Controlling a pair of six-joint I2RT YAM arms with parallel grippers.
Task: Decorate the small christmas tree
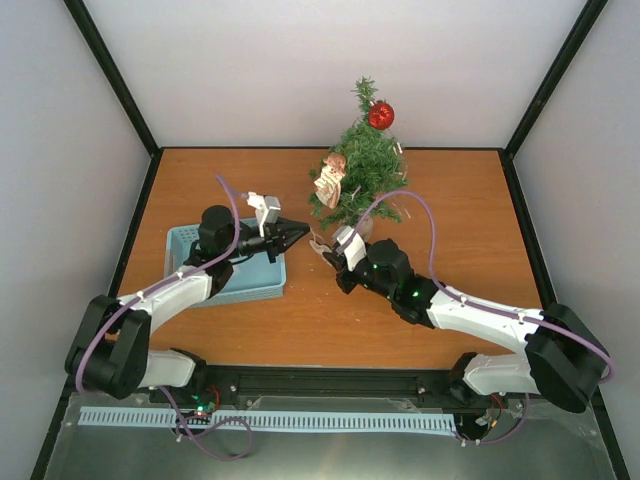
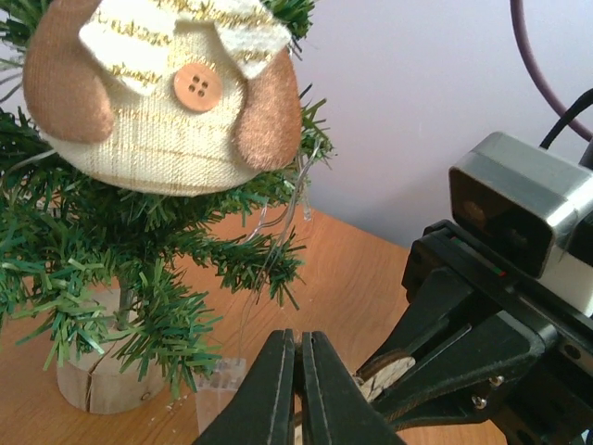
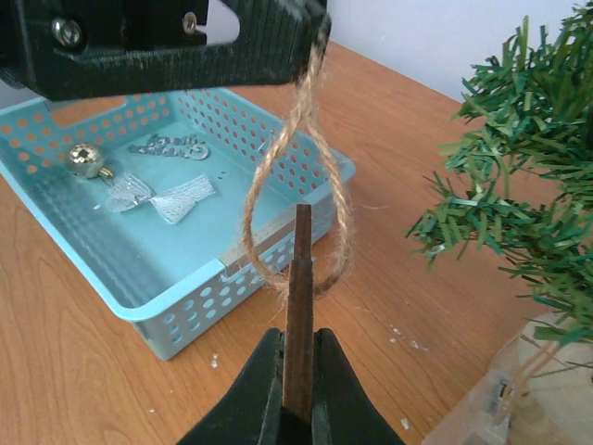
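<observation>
The small green tree stands at the back of the table, bearing a red ball near its top and a cream and brown cloth ornament on its left side. In front of it, my right gripper is shut on a flat wooden ornament, seen edge-on in the right wrist view. A twine loop rises from this ornament. My left gripper is shut on the loop's upper end, as the right wrist view shows at its fingertips.
A light blue basket stands at the left, under the left arm, holding a gold ball, a silvery bow and a silver ornament. The table's right side is clear beyond the right arm.
</observation>
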